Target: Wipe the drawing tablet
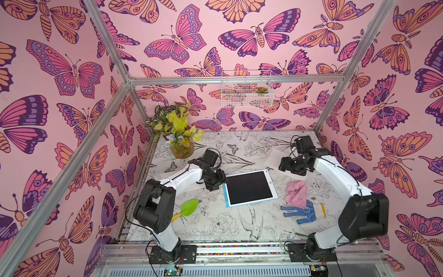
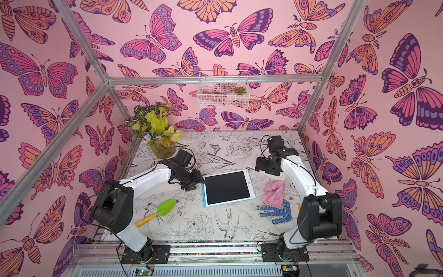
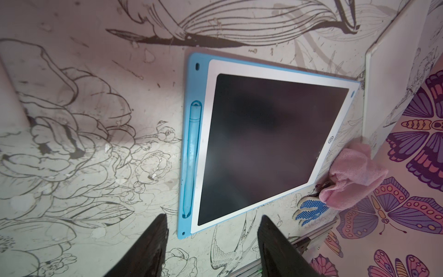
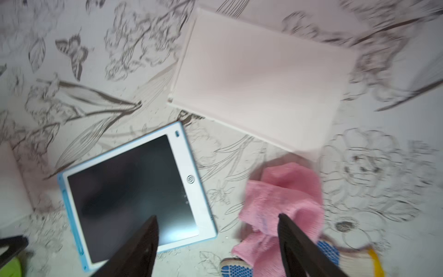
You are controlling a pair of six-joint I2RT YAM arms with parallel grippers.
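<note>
The drawing tablet (image 1: 249, 188) lies flat mid-table. Its dark screen (image 3: 272, 138) looks blank, and a blue stylus (image 3: 191, 159) sits in the slot along its left side. To the tablet's right is a crumpled pink cloth (image 4: 281, 203), partly over the blue glove (image 1: 302, 212). My left gripper hovers by the tablet's left edge, fingers (image 3: 154, 244) apart and empty. Open and empty too, my right gripper is above the table beyond the cloth, near the white board (image 4: 263, 78).
A green trowel (image 1: 188, 207) lies front left. At the back left stands a flower vase (image 1: 182, 148). A yellow strip (image 1: 323, 211) edges the glove's cuff, on the right. In front of the tablet the table is clear.
</note>
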